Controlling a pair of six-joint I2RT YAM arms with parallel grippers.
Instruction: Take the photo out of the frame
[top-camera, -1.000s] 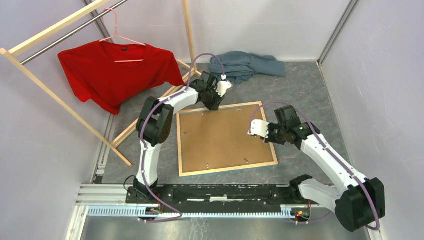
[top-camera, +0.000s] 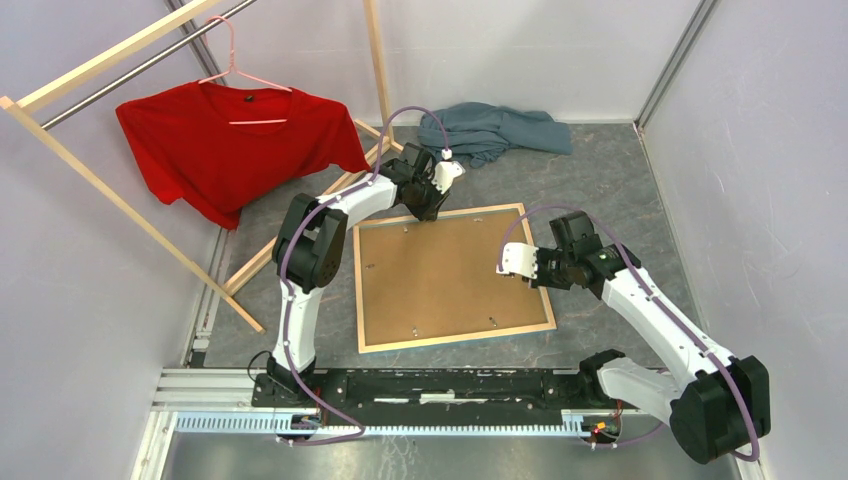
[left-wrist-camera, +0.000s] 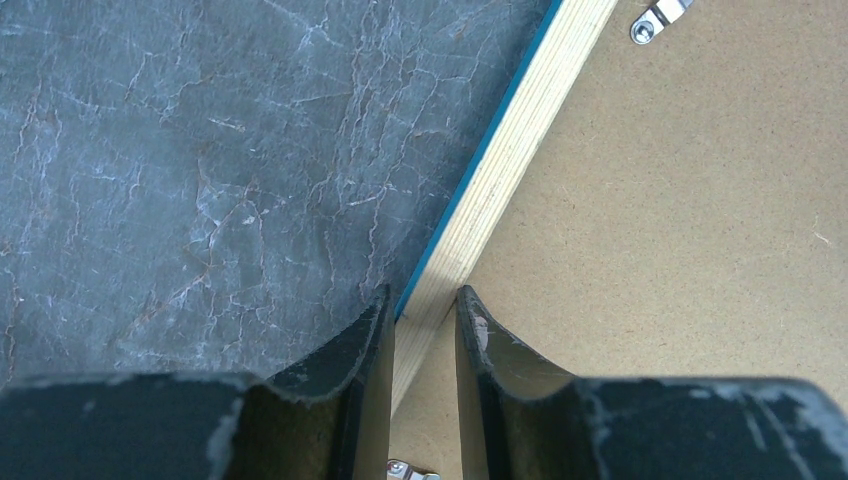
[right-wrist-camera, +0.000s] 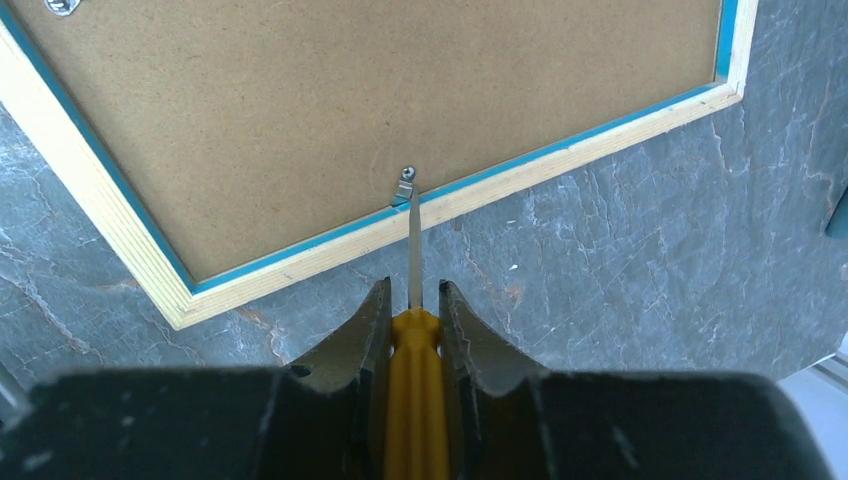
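Note:
The picture frame (top-camera: 358, 300) lies face down on the grey floor, its brown backing board (top-camera: 445, 280) showing inside the pale wooden rim. Around the far side of that rim (left-wrist-camera: 500, 165), my left gripper is shut, one finger on each side of the wood. My right gripper is shut on a screwdriver with a yellow handle (right-wrist-camera: 415, 400), outside the right side of the frame. The blade's tip meets the rim's inner edge right beside a small metal clip (right-wrist-camera: 405, 185). Whether tip and clip touch, I cannot tell. The photo is hidden under the board.
Several more metal clips, one being a clip (top-camera: 492, 321) at the near side, sit along the board's edges. A red shirt (top-camera: 240, 140) hangs from a wooden rack (top-camera: 120, 205) at the left. Crumpled blue-grey cloth (top-camera: 495, 132) lies behind the frame. Floor at the far right is clear.

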